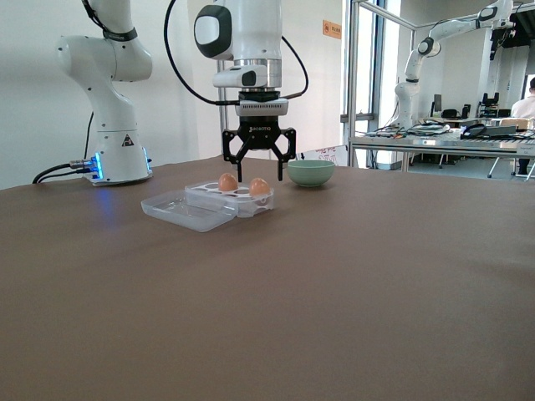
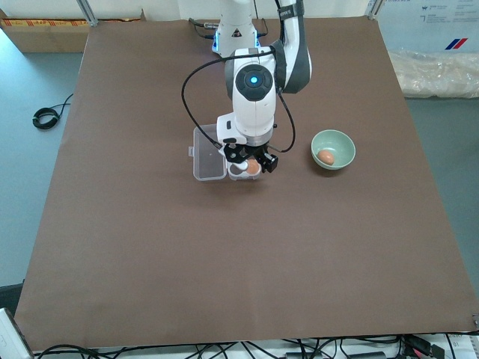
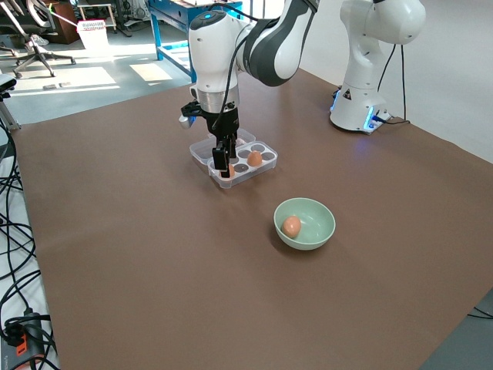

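Note:
My gripper (image 1: pixel 260 174) hangs over a clear plastic egg carton (image 1: pixel 188 215), fingers pointing down and apart, nothing seen between them in the top view. The carton's lid lies flat beside its tray. Two eggs show in the tray, one (image 1: pixel 228 183) toward the left and one (image 1: pixel 259 187) toward the right in the top view. A green bowl (image 3: pixel 316 231) stands apart from the carton on the brown table (image 2: pixel 224 262), with one egg (image 3: pixel 291 227) inside, seen in both left and right views.
My white arm base (image 1: pixel 117 159) stands behind the carton. Cables (image 2: pixel 90 351) run along the table's front edge. Most of the table round the carton and bowl is bare.

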